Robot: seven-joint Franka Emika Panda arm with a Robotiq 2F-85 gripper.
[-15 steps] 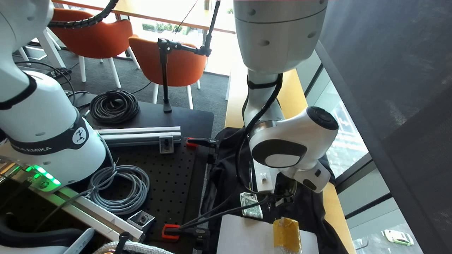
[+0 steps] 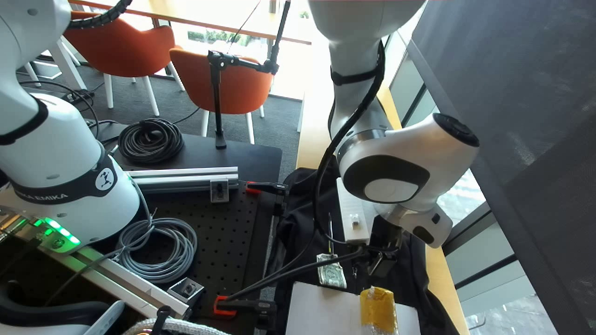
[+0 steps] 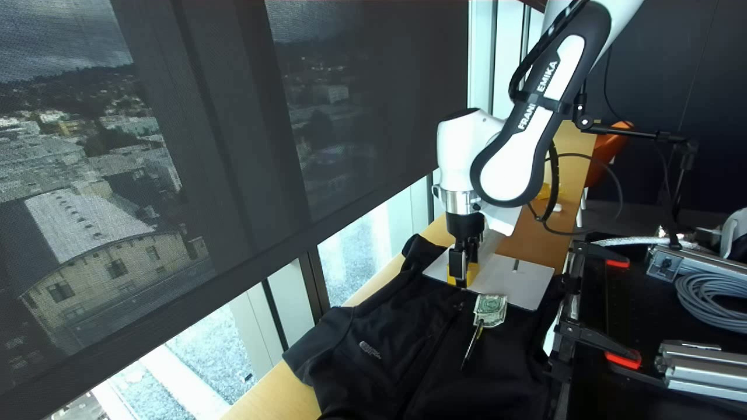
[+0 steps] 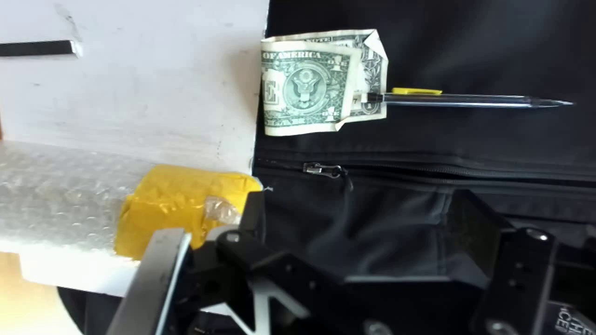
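A folded dollar bill lies on the black jacket, its left edge at the white board. Over its right end rests the dark cap end of a clear pen, which has a yellow clip and points right. My gripper hangs above the jacket, fingers wide apart with nothing between them, to the near side of the bill and the zipper pull. In exterior view 2, the gripper partly covers a yellow-taped, bubble-wrapped bundle, which sits left of the fingers in the wrist view.
The white board carries the bundle and a short black strip. A window blind rises close beside the arm. Clamps and a black perforated table stand on the other side. Much of the jacket is bare.
My arm and gripper have shifted toward the window side and are raised somewhat in exterior view 1. Bill and bundle stay where they were.
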